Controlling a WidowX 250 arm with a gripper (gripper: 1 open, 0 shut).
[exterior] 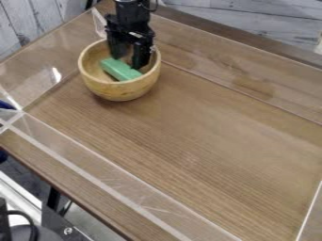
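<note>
A wooden bowl [120, 89] sits near the upper left of the table, with a green block [119, 69] lying inside it. The black gripper [130, 52] is over the bowl's back half, its lower parts down inside near the block. It looks open, though the fingers are small and dark, and whether they touch the block is unclear.
The wooden table [201, 151] is clear to the right and in front of the bowl. Clear tape runs across its left side. Dark cables or parts show at the bottom left corner, and a pale wall is behind.
</note>
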